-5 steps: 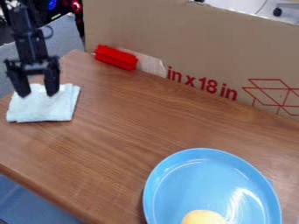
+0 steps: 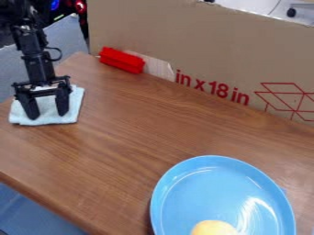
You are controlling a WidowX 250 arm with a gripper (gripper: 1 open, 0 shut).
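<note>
My black gripper [image 2: 43, 96] reaches down at the left end of the wooden table, its fingers over a folded white cloth [image 2: 68, 114] and touching or very near it. Whether the fingers hold any of the cloth is hard to tell.
A blue plate [image 2: 185, 193] with a pale yellow round object [image 2: 214, 229] sits at the near right. A red object [image 2: 121, 60] lies at the back against a cardboard wall [image 2: 196, 46]. The middle of the table [image 2: 147, 128] is clear.
My gripper is now lower over the cloth and slightly further right; the cloth's outline has changed a little. The plate and red object are unmoved.
</note>
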